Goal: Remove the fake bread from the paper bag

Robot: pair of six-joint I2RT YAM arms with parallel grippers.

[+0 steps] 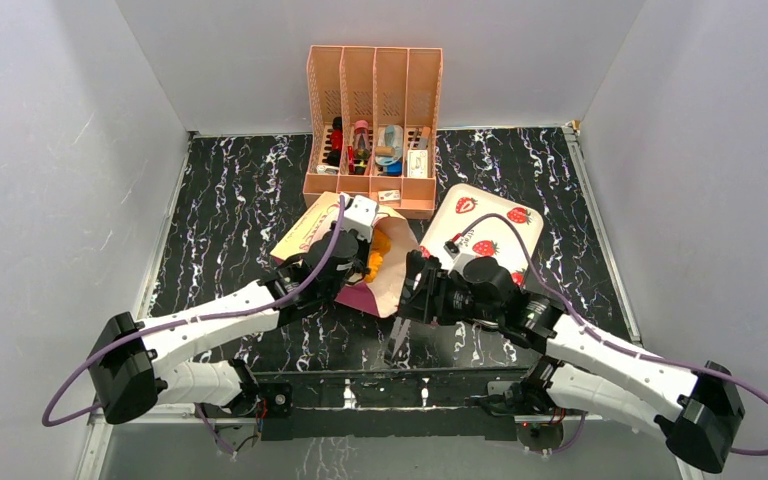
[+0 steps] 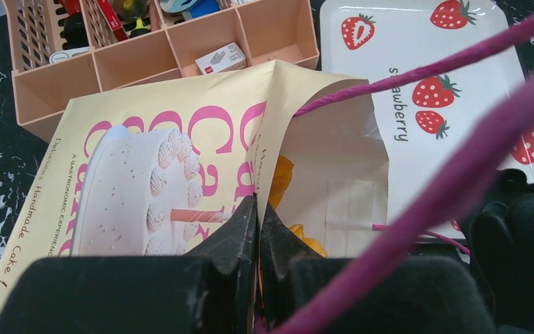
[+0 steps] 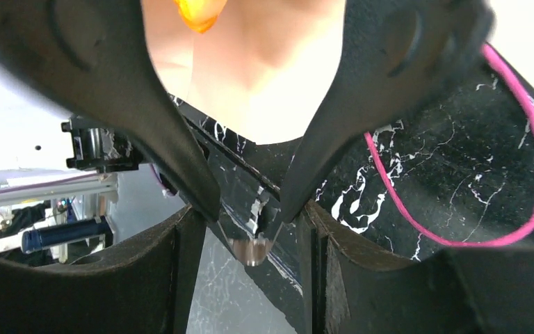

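The paper bag lies open towards the right, printed with a pink cake design. Orange fake bread shows inside it. My left gripper is shut on the bag's paper edge, with a pink handle crossing in front. My right gripper stands part open at the bag's right side, facing its mouth, with black-tipped tongs held between the black fingers; the bag's pale inside shows between the tongs' arms.
A white strawberry tray lies right of the bag. A peach divided organizer with small items stands behind. Dark marble table surface is clear at the left.
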